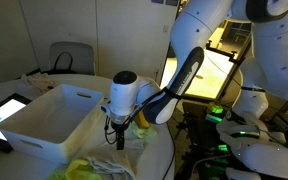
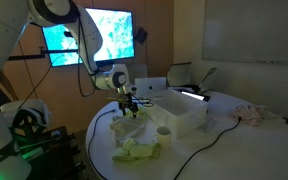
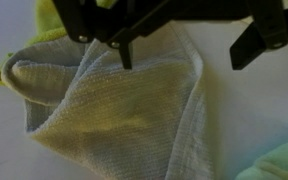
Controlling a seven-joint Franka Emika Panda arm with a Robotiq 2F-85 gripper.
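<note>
A whitish cloth [image 1: 119, 157] lies crumpled near the table's front edge; in the wrist view the same cloth [image 3: 119, 115] fills the middle, loosely folded. My gripper [image 1: 116, 138] hovers over its far part, fingers pointing down. In the wrist view the gripper is open, its fingers well apart with nothing held between them. A yellow-green cloth [image 1: 77, 171] lies to the left in exterior view 1. Another green cloth [image 1: 142, 131] shows partly behind the gripper. Whether the fingertips touch the whitish cloth I cannot tell.
A large white bin [image 1: 46, 142] stands open at the left. A white mug [image 2: 164, 135] stands beside the cloths, hidden by my arm in exterior view 1. Farther along the table lie a pinkish cloth [image 2: 248, 115] and a black cable [image 2: 202, 150].
</note>
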